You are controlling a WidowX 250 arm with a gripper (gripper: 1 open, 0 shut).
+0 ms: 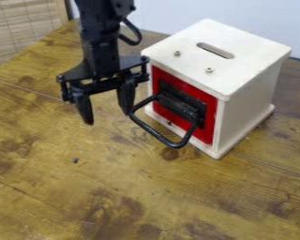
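Note:
My black gripper (pixel 105 105) hangs at the upper left over the wooden table, its two fingers pointing down and apart with nothing between them. It is just left of a white box (pixel 221 52) with a slot and two screws on top. The box's front is a red panel (pixel 168 72) with a black fixture and a black U-shaped handle (pixel 178 142) sticking out low toward the front. My right finger is close to the handle's left end; whether they touch I cannot tell.
The wooden table (pixel 102 187) is clear in the foreground and to the right of the box. A bamboo mat (pixel 18 23) lies at the back left, and a white wall stands behind.

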